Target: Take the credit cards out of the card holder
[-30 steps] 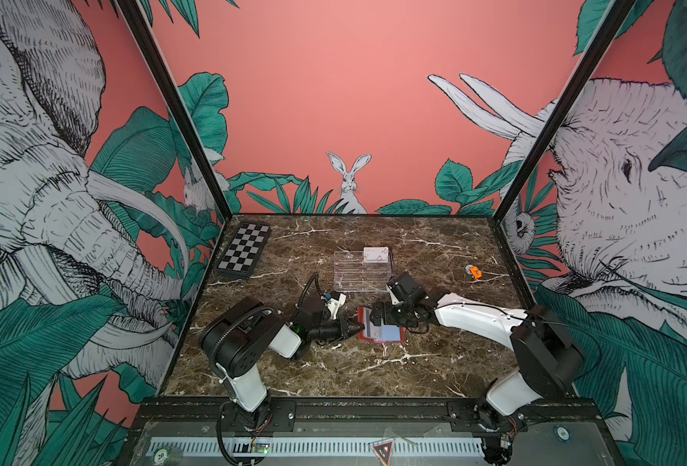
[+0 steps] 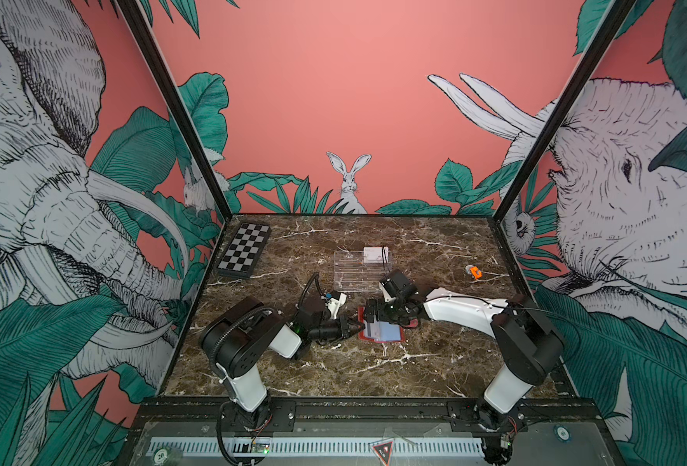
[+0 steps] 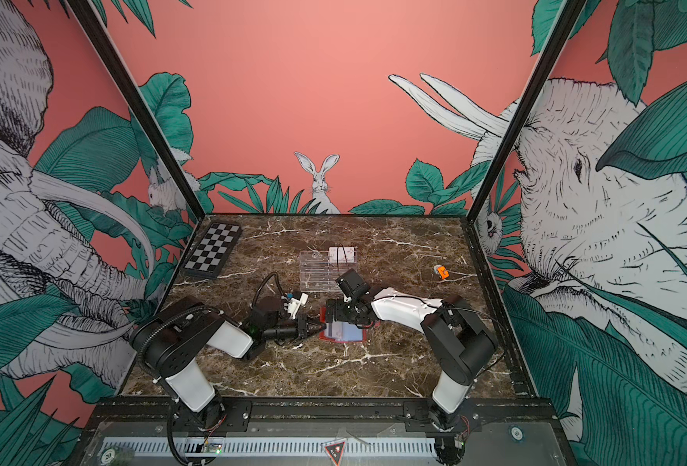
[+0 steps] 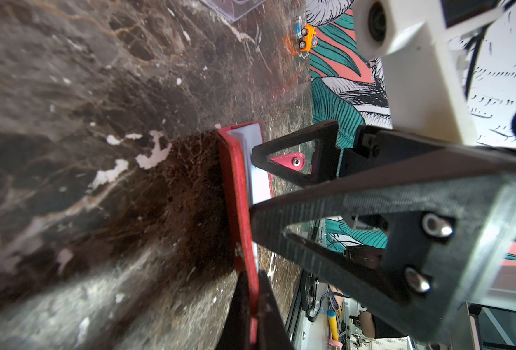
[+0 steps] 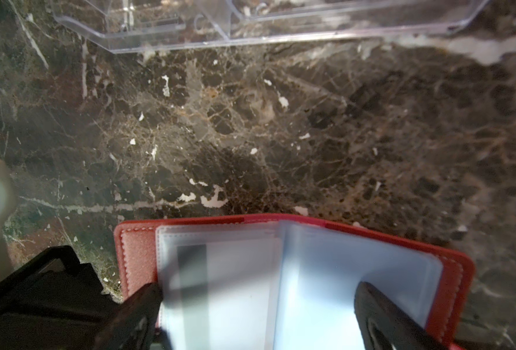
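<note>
The red card holder lies spread open on the table, its clear pockets facing up. A whitish card with a grey stripe shows in its left pocket; the right pocket looks pale blue. My left gripper is shut on the holder's thin red edge, at its left side in the top left view. Over the holder, my right gripper is open, one fingertip above the left pocket and the other above the right. Whether they touch the pockets, I cannot tell.
Behind the holder stands a clear divided tray with a white card-like piece at its back right. A small orange toy is at the right, a checkered board at the back left. The front table is clear.
My right gripper has moved left over the card holder, covering more of its far part. The left arm and the holder have stayed in place.
</note>
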